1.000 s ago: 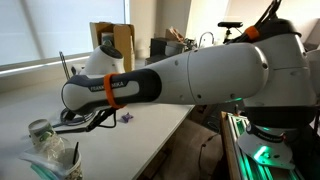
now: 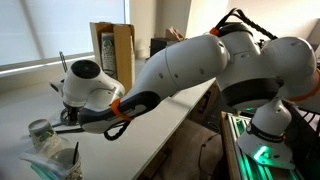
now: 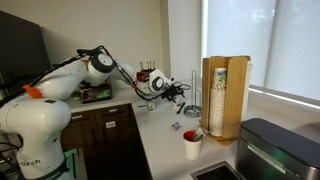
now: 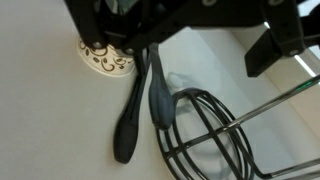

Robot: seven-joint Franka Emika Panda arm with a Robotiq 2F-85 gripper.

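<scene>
My gripper stands open in the wrist view, its dark fingers spread along the top edge. Below the gap are two black handles, a longer one (image 4: 130, 118) and a second (image 4: 160, 95) close beside it. They lie on the pale counter next to a cream cup (image 4: 106, 60) with a brown pattern, partly hidden by the gripper. In exterior view 1 the gripper (image 2: 72, 116) is low over the counter, near the dark utensils (image 2: 70, 130). Nothing shows held between the fingers.
A black wire rack (image 4: 205, 130) stands right beside the handles. In exterior view 1 a patterned cup (image 2: 42, 133) and a white container (image 2: 62, 160) are to the left, with a tall wooden box (image 2: 124, 50) behind. The front counter is mostly clear.
The arm has shifted left in exterior view 1, bringing the gripper over toward the utensils. The small purple item seen on the counter about a second ago in exterior view 1 is now hidden there behind the arm.
</scene>
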